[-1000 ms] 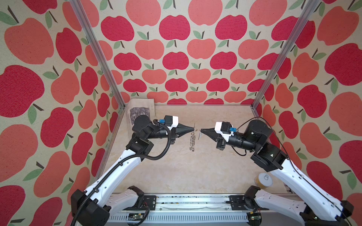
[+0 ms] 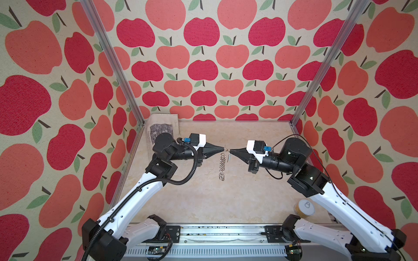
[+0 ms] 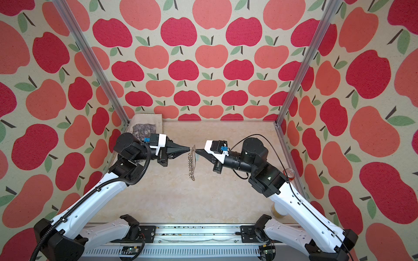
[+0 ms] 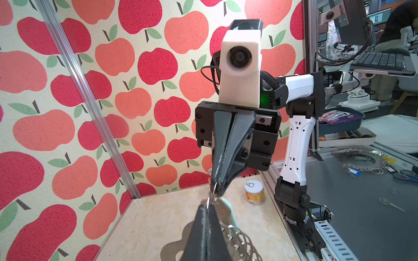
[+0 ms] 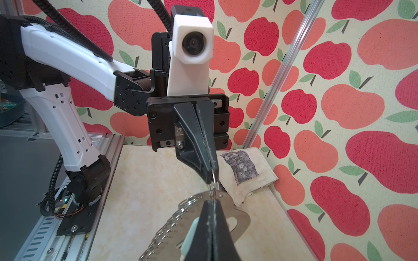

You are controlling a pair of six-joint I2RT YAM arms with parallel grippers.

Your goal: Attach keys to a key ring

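A shiny metal ring (image 5: 213, 177) shows at the tips of my left gripper (image 2: 224, 149), which is shut on its thin wire. From it hangs a flat metal plate (image 4: 174, 245) with a cut-out, and several small coiled rings (image 2: 222, 167) trail down one edge. Facing it, almost tip to tip, my right gripper (image 2: 230, 151) is shut on a thin key (image 4: 230, 208) with a pale teal side. In the right wrist view the teal key (image 5: 189, 237) overlaps the plate, partly behind the fingers. Whether the ring passes through the key's hole is too small to tell.
A printed cloth bag (image 2: 163, 128) lies at the back left of the table. A lidded can (image 2: 304, 208) stands at the front right. A red-topped jar (image 3: 289, 174) is against the right side. The table (image 2: 191, 200) below the grippers is bare.
My right gripper has shifted slightly left, bringing the key closer to the ring. The hanging coiled rings have swung lower in the view. My left arm looks still.
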